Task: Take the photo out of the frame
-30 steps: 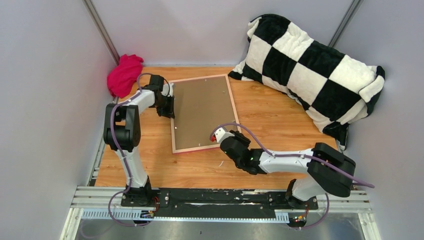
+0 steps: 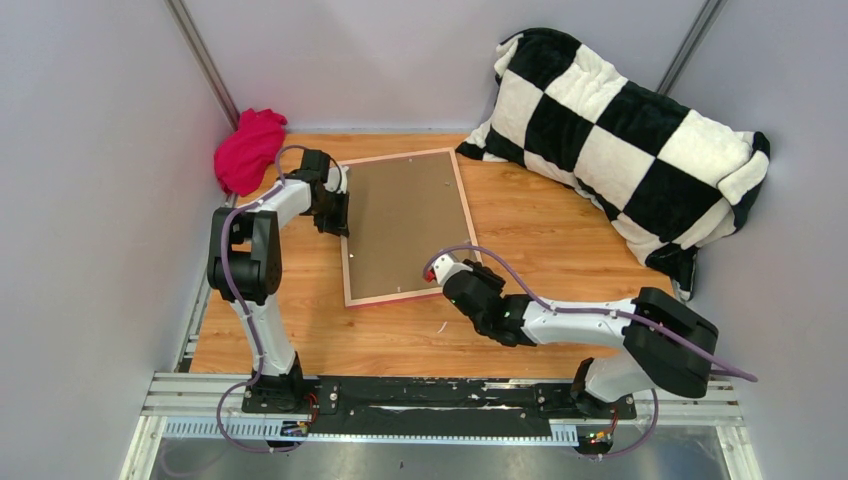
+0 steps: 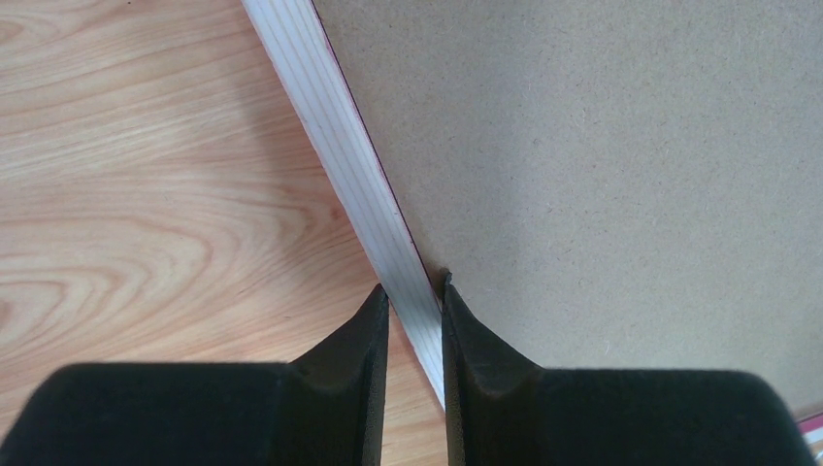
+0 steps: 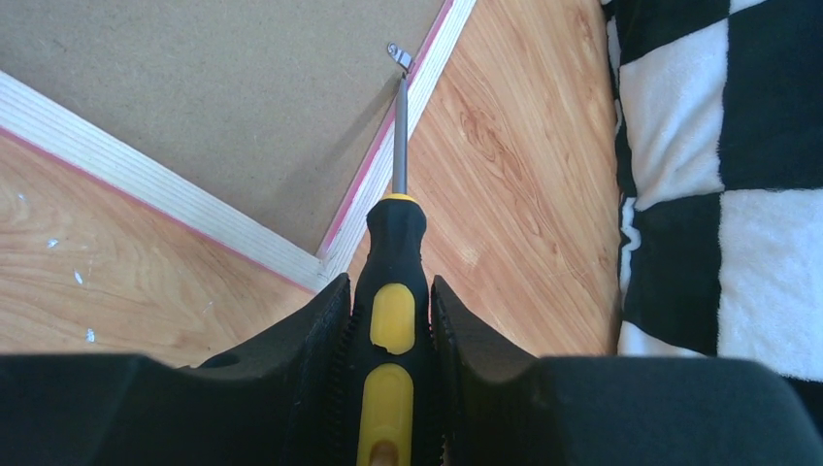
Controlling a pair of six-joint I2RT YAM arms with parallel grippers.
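The photo frame [image 2: 459, 192] lies face down, its brown backing board [image 2: 400, 218] showing. My left gripper is shut on the frame's left side, one finger at the inner edge. My right gripper is shut on a black and yellow screwdriver [image 4: 392, 320]. The screwdriver's tip is at a small metal tab [image 4: 399, 55] on the frame's right side, near the front corner. The photo itself is not visible.
A checkered pillow [image 2: 620, 150] fills the back right, and a red cloth [image 2: 245, 150] lies at the back left. Bare wooden table [image 2: 540, 255] shows right of and in front of the frame.
The right arm has shifted slightly rightward. The left arm and frame look unchanged.
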